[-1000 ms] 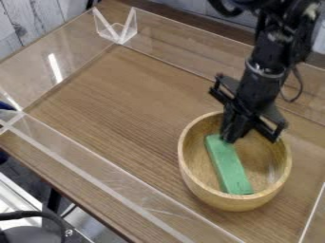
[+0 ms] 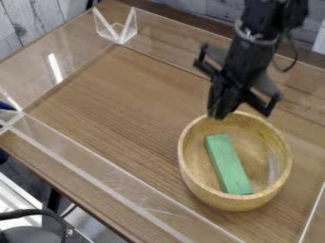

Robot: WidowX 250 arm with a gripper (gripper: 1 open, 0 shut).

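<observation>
A wooden bowl [image 2: 263,190] sits on the table at the right, with a green block [image 2: 226,163] lying lengthwise inside it. My black gripper [image 2: 222,109] hangs above and behind the bowl's back rim, its fingers blurred; nothing green or otherwise shows held in it.
The wooden table [image 2: 108,114] is clear across the left and middle. A clear plastic piece [image 2: 116,24] stands near the back left. A dark cable lies at the lower left corner, and a grey plank wall runs along the back right.
About a second ago my gripper was down at the bowl by the green block. It rose up and back. The block still lies in the bowl.
</observation>
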